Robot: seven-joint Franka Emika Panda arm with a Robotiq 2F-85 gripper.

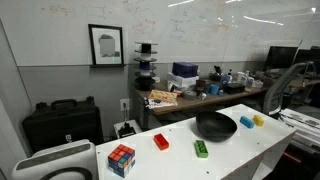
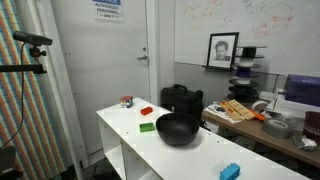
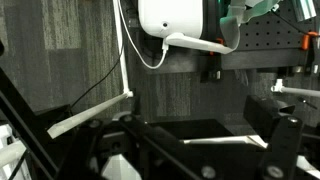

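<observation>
On the white table (image 1: 175,168) stands a wide black bowl or pan (image 1: 215,126), and it looks empty. To its left in exterior view 1 lie a green block (image 1: 201,149), a red block (image 1: 160,141) and a larger multicoloured cube (image 1: 121,160). Right of the bowl are a blue block (image 1: 246,122) and a small yellow block (image 1: 258,120). Exterior view 2 shows the bowl (image 2: 178,129) with the blue block (image 2: 230,171) nearer the camera. My gripper is open over dark floor in the wrist view, away from these objects, its fingers spread apart.
A white appliance (image 1: 60,163) sits at the lower left of exterior view 1. Behind the table runs a cluttered wooden bench (image 1: 200,101), with a black case (image 1: 62,124) beside it. The wrist view also has a perforated dark surface (image 3: 265,35) and cables. Much of the white tabletop is bare.
</observation>
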